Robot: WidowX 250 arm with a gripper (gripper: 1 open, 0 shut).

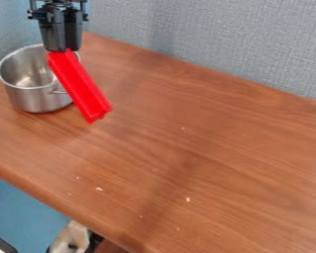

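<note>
My gripper (62,49), black and at the top left, is shut on a long red object (79,86), which hangs tilted from it, its lower end angled down and to the right over the wooden table. Behind and left of the red object stands a steel pot (32,95) with a handle, partly hidden by the gripper and the red piece.
The wooden table (213,168) is clear across its middle and right, with a few small specks. A grey wall (213,40) runs along the back. At the lower left lies a blue area beyond the table's edge, with some objects at the bottom.
</note>
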